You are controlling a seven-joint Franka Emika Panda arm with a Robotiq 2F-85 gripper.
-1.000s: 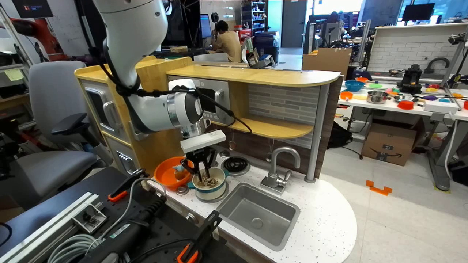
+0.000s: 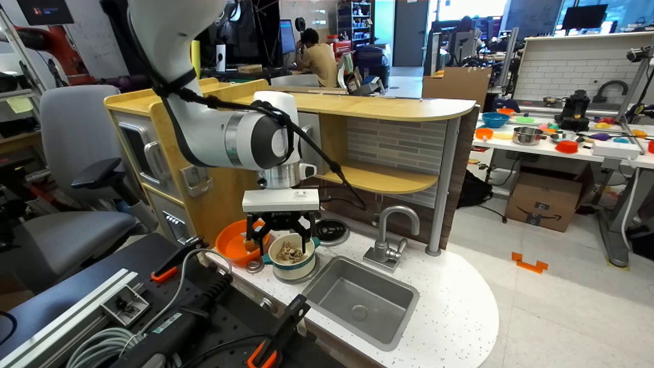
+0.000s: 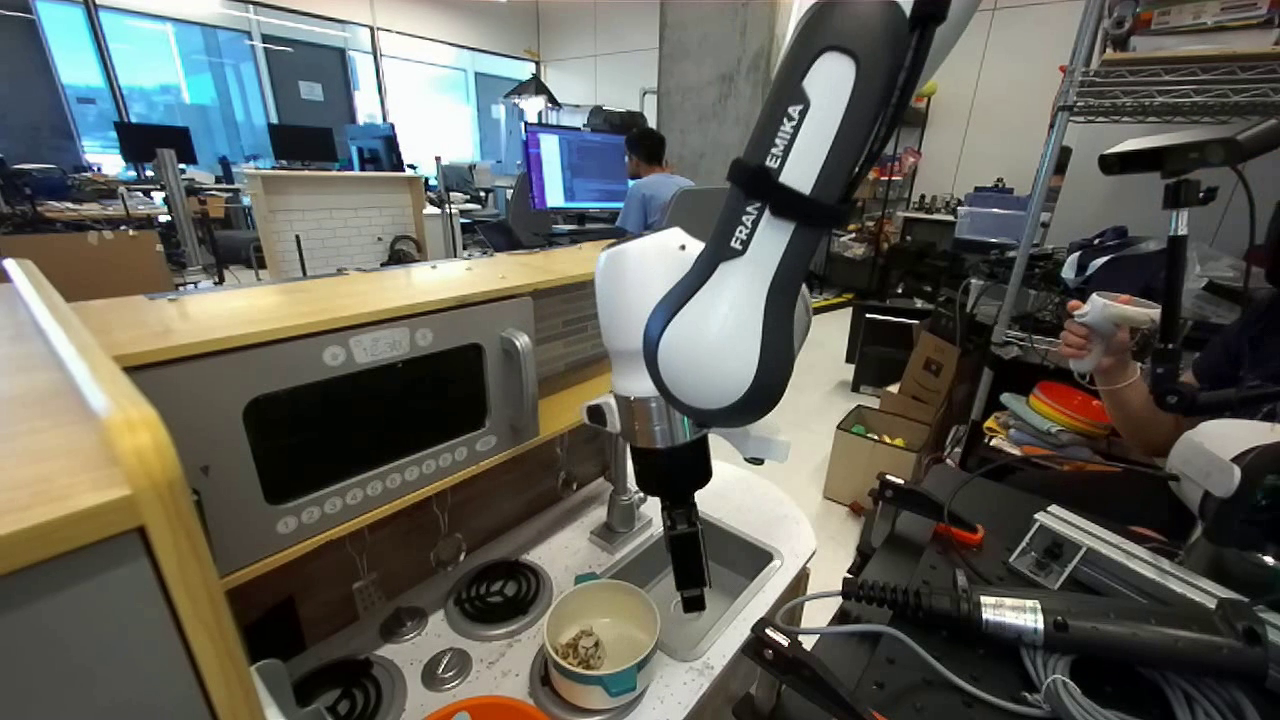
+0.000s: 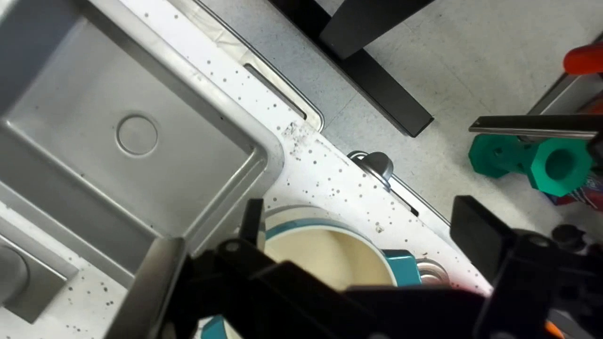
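Note:
On the near burner stands a cream pot (image 2: pixel 297 273) with a teal band and teal handles. Inside it lies a small heap of mottled brown-and-white pieces (image 3: pixel 584 649), too small to identify. My gripper (image 2: pixel 283 246) is open above the pot, its fingers pointing down and spread wide. In the second exterior view the gripper (image 3: pixel 692 600) appears edge-on, over the sink side of the pot. The wrist view shows the open gripper with nothing between its fingertips; its body covers much of the pot (image 4: pixel 322 254) and hides the heap.
An orange bowl (image 2: pixel 230 245) with something brownish inside sits left of the pot. The empty sink (image 2: pixel 361 313) and its faucet (image 2: pixel 383 236) are to the right. Behind are a black coil burner (image 2: pixel 329 230) and the microwave (image 3: pixel 360 420). White counter (image 2: pixel 457 306) beyond the sink is clear.
My gripper has risen out of the pot and levelled from a tilt, and its fingers have spread from close together to wide apart. The pot and its heap look unmoved.

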